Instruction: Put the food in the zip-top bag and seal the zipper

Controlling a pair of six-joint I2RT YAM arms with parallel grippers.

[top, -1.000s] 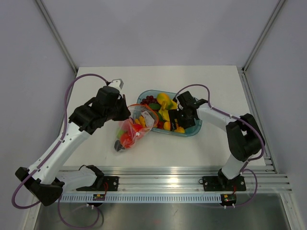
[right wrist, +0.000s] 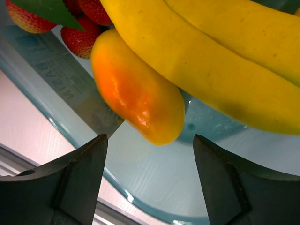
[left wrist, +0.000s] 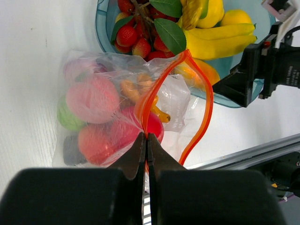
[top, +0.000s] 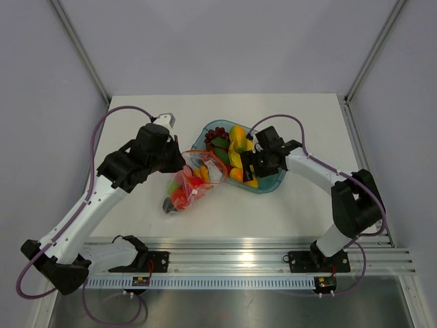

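Observation:
The clear zip top bag (top: 186,198) lies left of the basket, its orange zip edge (left wrist: 206,117) spread into a loop. Red, green, dark and yellow food (left wrist: 93,96) shows through the film. My left gripper is shut on one end of that orange edge. Over the blue basket (top: 274,183), my right gripper (top: 250,169) stands open, its fingers (right wrist: 89,164) spread apart. An orange-yellow mango (right wrist: 138,93) rests in the basket just beyond and between the fingertips, not gripped.
Bananas (right wrist: 225,70) lie close against the mango. Red strawberries (left wrist: 140,40) with green leaves (left wrist: 169,35) and more yellow fruit (left wrist: 213,11) fill the far part of the basket. Free white table lies in front of the basket and behind the bag.
Over the second, the basket has turned slightly with its fruit. The left arm has hardly moved.

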